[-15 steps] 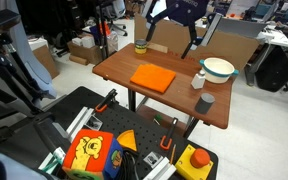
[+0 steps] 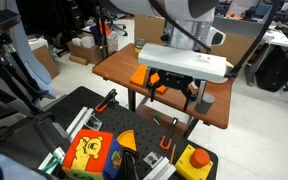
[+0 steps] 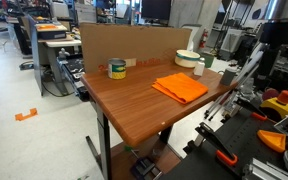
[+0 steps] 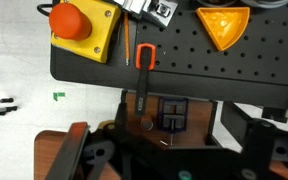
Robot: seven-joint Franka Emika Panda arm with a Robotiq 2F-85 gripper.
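My gripper (image 2: 172, 97) points downward with its dark fingers spread apart and nothing between them. In exterior view 1 it hangs around the gap between the wooden table and the black perforated board. An orange cloth (image 3: 180, 88) lies flat on the table; the arm partly covers it in exterior view 1. A grey cup (image 2: 205, 102) stands near the table's right edge. Looking down in the wrist view, the gripper is above the board's edge, near a red-handled clamp (image 4: 146, 58).
On the board are an orange wedge (image 4: 224, 27), a yellow box with a red button (image 4: 72, 22) and a colourful toy cube (image 2: 88, 154). A can (image 3: 117, 68), a white bottle (image 3: 199, 68) and a bowl (image 3: 187, 58) stand on the table. Its near left part is bare.
From above the far side of the table, my gripper has come down and toward the black board. The arm now hides the bowl and bottle in exterior view 1. The cloth has not moved.
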